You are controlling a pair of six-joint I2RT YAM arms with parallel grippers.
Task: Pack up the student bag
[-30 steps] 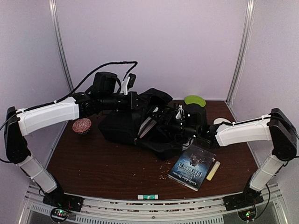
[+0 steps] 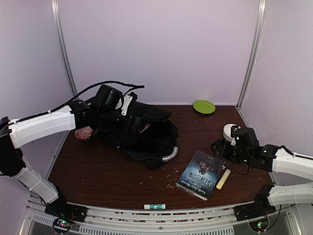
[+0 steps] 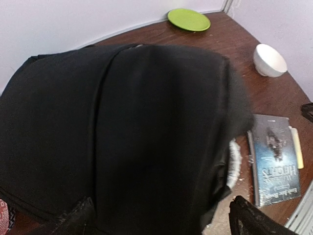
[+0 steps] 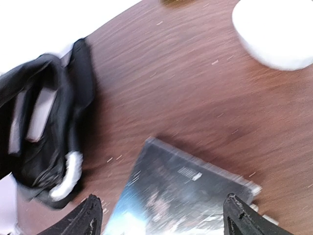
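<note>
The black bag (image 2: 151,139) lies on the table left of centre, its mouth facing right. A pale flat item (image 4: 43,111) shows inside it in the right wrist view. My left gripper (image 2: 133,125) is at the bag's upper side, fingers (image 3: 247,218) spread wide, with black fabric filling its wrist view. The dark blue book (image 2: 200,175) lies flat on the table, right of the bag. Over the book's far end hovers my right gripper (image 2: 218,148), open and empty, with the book (image 4: 171,191) between and beyond its fingers in its wrist view.
A yellow stick (image 2: 223,179) lies along the book's right side. The white bowl (image 4: 276,34) and green plate (image 2: 204,106) stand farther back. A glue stick (image 2: 154,206) is at the front edge; a red patterned object (image 2: 83,133) sits left. Small crumbs dot the table.
The right arm has withdrawn from the bag mouth rightward and lowered near the book. My left gripper has moved slightly lower, and the bag's top flap has sagged. The book has stayed put.
</note>
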